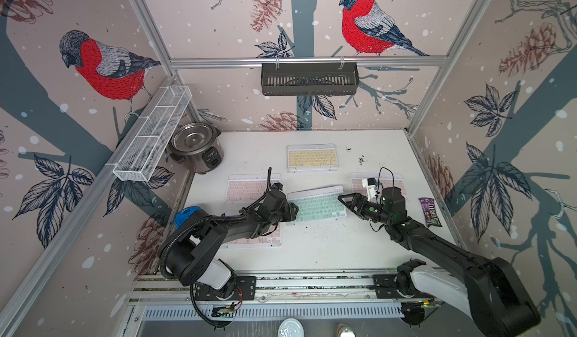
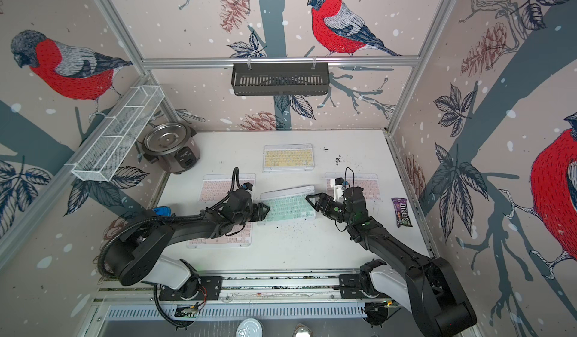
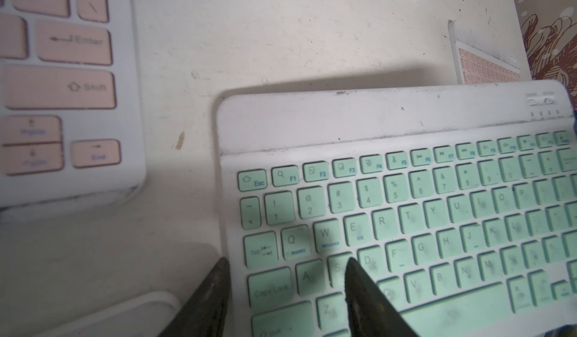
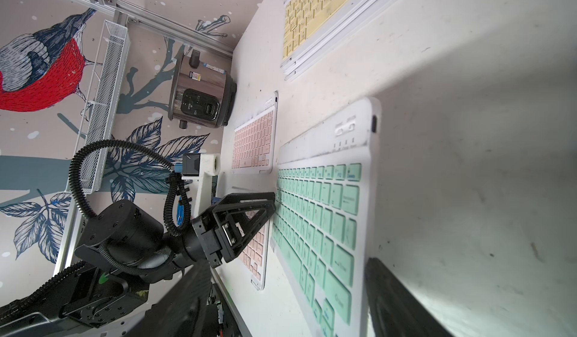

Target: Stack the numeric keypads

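Observation:
A white keyboard with mint-green keys (image 1: 317, 206) lies at the table's middle, between both arms. Its right end looks raised and a shadow shows behind it. At its left end, my left gripper is shut on the edge, one finger outside the side and the other over the keys. My right gripper is around the right end, its fingers well apart and the keyboard's edge close to one of them. Pink-key keyboards lie at back left (image 2: 219, 188), front left (image 1: 258, 240) and right (image 1: 393, 185). One with yellow keys (image 1: 312, 157) rests at the back.
A slow cooker (image 1: 196, 147) stands at the back left corner. A purple snack wrapper (image 1: 429, 212) lies by the right edge. The front middle of the table is bare. The left arm covers part of the pink keyboards.

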